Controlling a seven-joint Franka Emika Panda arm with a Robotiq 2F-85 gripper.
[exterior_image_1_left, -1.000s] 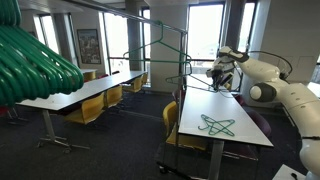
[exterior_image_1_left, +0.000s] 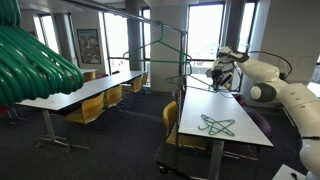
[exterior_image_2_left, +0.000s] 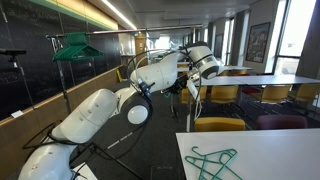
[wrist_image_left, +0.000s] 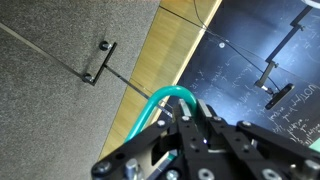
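In the wrist view a green plastic hanger (wrist_image_left: 149, 108) curves up from the lower edge to the fingertips of my gripper, which is shut on it. Seen from exterior view 1, the gripper (exterior_image_1_left: 216, 76) is in the air above the far part of the white table, to the right of the clothes rack. How the held hanger's full length hangs is hard to make out there. Another green hanger (exterior_image_1_left: 157, 42) hangs alone on the rack rail (exterior_image_1_left: 112, 11). Loose green hangers (exterior_image_1_left: 216, 126) lie on the near part of the white table (exterior_image_1_left: 200, 106).
Many green hangers (exterior_image_1_left: 38, 72) crowd the rack's near end. The rack's dark upright (exterior_image_1_left: 182, 112) stands beside the table. Yellow chairs (exterior_image_1_left: 89, 108) and a second white table (exterior_image_1_left: 62, 98) fill the left. Bare tabletop surrounds the loose hangers.
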